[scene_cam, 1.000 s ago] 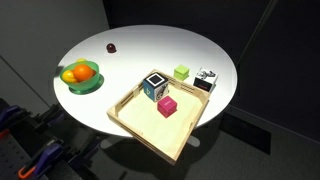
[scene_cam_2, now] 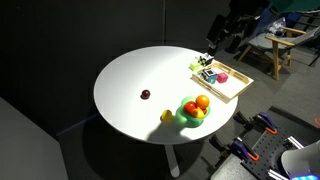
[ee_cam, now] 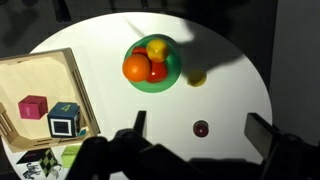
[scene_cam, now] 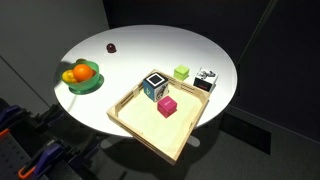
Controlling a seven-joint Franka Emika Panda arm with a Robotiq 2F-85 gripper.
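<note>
My gripper stands open above the table, its two dark fingers wide apart at the bottom of the wrist view with nothing held between them. In exterior view 2 the gripper (scene_cam_2: pixel 222 46) hangs high at the upper right. A green bowl (ee_cam: pixel 174 76) holds an orange fruit (ee_cam: pixel 137 68), a yellow fruit (ee_cam: pixel 157 49) and something red (ee_cam: pixel 157 73). Outside the bowl lies a yellow piece (ee_cam: pixel 197 77). A small dark red round object (ee_cam: pixel 201 129) rests on bare table, seen between the fingers but well below them.
A wooden tray (scene_cam: pixel 149 137) carries a pink cube (scene_cam: pixel 167 106) and a blue patterned cube (scene_cam: pixel 155 87). Just past its rim are a lime green cube (scene_cam: pixel 181 72) and a black-and-white cube (scene_cam: pixel 206 79). The round white table (scene_cam: pixel 150 50) is largely bare around the dark red object.
</note>
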